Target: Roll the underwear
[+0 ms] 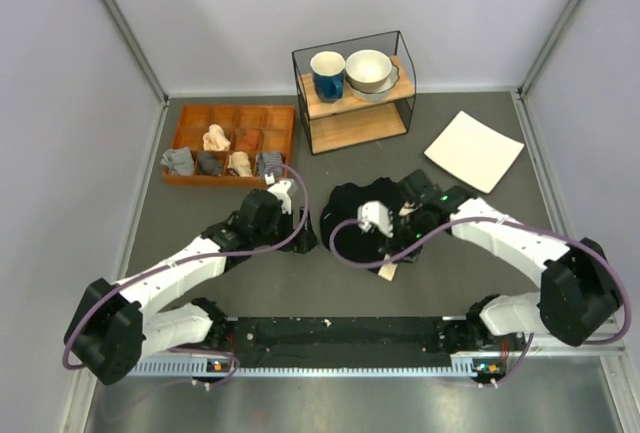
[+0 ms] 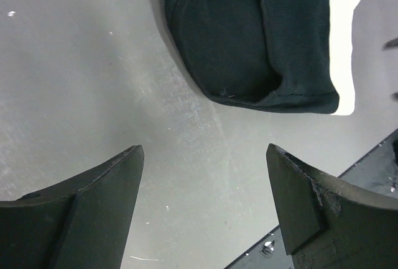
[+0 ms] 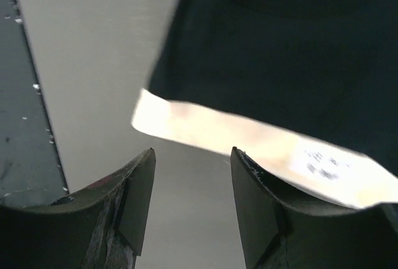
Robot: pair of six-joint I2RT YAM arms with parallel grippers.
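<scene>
The black underwear (image 1: 345, 202) lies spread on the table, partly hidden in the top view by my right arm. Its pale waistband (image 2: 343, 39) runs along the right side in the left wrist view and crosses the right wrist view. My left gripper (image 1: 304, 243) is open beside the cloth's left edge; in its wrist view bare table lies between the fingers. Over the cloth's right part hangs my right gripper (image 1: 385, 243), blurred in the top view. The right wrist view shows its fingers (image 3: 134, 188) apart, empty, near the waistband.
A wooden divided box (image 1: 228, 116) with several rolled cloths stands at the back left. Behind the underwear is a wire rack (image 1: 355, 128) holding a blue mug and bowls. A white board (image 1: 474, 151) lies at the back right. The front left table is clear.
</scene>
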